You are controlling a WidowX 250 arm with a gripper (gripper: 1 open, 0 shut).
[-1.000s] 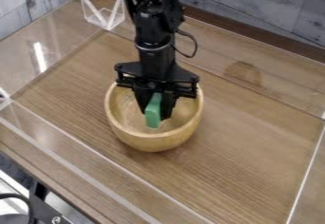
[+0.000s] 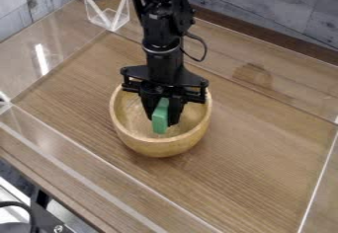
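A wide tan bowl [image 2: 133,129] stands on the wooden table in the middle of the view. My black gripper [image 2: 162,105] reaches down from the top over the bowl, shut on a small green object [image 2: 158,120], which hangs upright inside the bowl between the fingertips. Whether the green object touches the bowl's floor I cannot tell.
Bare wooden tabletop [image 2: 258,158] spreads around the bowl, clear on both sides. A clear plastic holder [image 2: 109,10] is at the back left. A grey wall runs along the back right, and black cables lie at the bottom left corner.
The gripper and green object have shifted very slightly; otherwise the scene looks the same.
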